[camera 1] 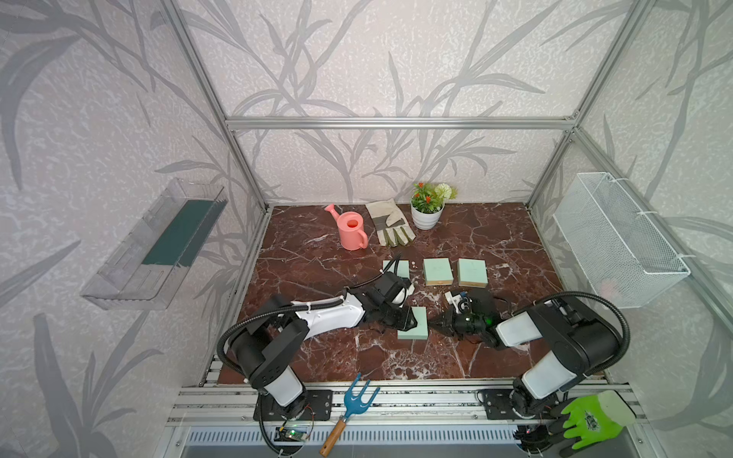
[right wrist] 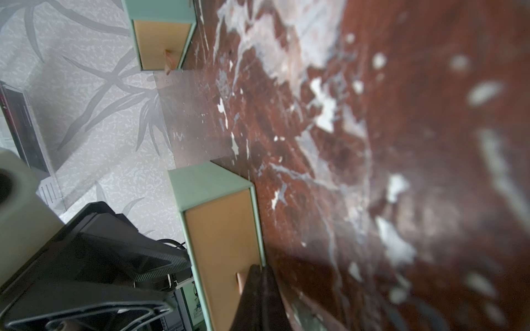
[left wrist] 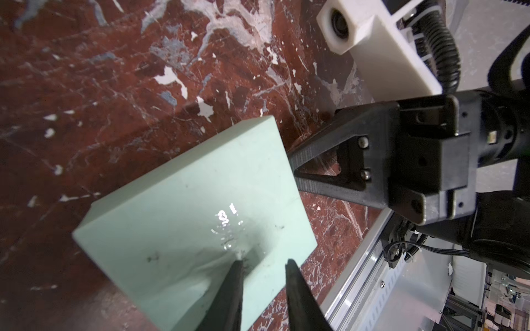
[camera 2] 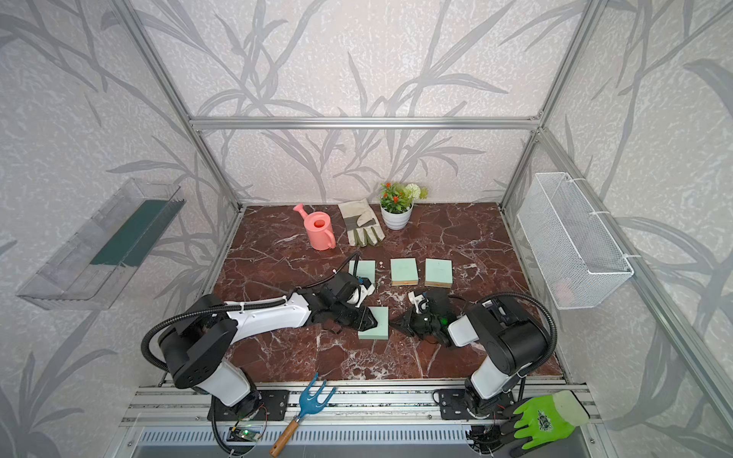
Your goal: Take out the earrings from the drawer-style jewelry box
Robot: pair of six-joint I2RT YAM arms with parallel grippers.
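Observation:
The mint-green jewelry box (left wrist: 182,220) lies flat at the front of the table, its wooden drawer front (right wrist: 226,242) towards my right gripper. Over its top sits my left gripper, fingertips a little apart against the light lid; what lies between them does not show. My right gripper is shut at the drawer front, right beside the small tan pull tab (right wrist: 240,282). Nothing can be made out between its fingers. The drawer looks flush with the box. No earrings are visible.
Two similar green boxes (camera 1: 437,269) (camera 1: 472,271) stand farther back, and another (camera 1: 397,267) is partly behind my left arm. A pink watering can (camera 1: 352,230), a garden glove (camera 1: 391,223) and a potted plant (camera 1: 427,208) line the rear. The front right table is clear.

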